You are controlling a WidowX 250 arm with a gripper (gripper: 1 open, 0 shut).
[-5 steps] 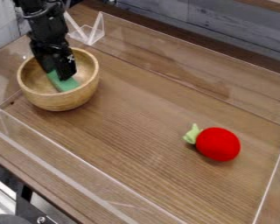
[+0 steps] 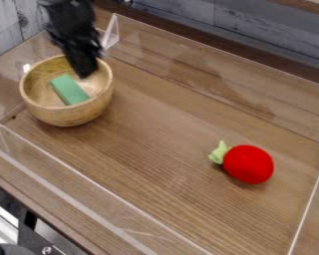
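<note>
The black robot arm reaches in from the top left, and its gripper (image 2: 83,58) is above the back of a wooden bowl (image 2: 68,114), blurred, so its fingers are hard to make out. Inside the bowl lies a green block (image 2: 68,90), clear of the gripper. A red tomato-like object (image 2: 249,164) with a pale green stem rests on the right part of the wooden table.
The middle and front of the wooden table (image 2: 162,189) are bare. A dark grey plank wall or ledge (image 2: 255,30) runs along the back right.
The gripper has risen out of the bowl, away from the green block, which now shows more fully. The red object has not moved.
</note>
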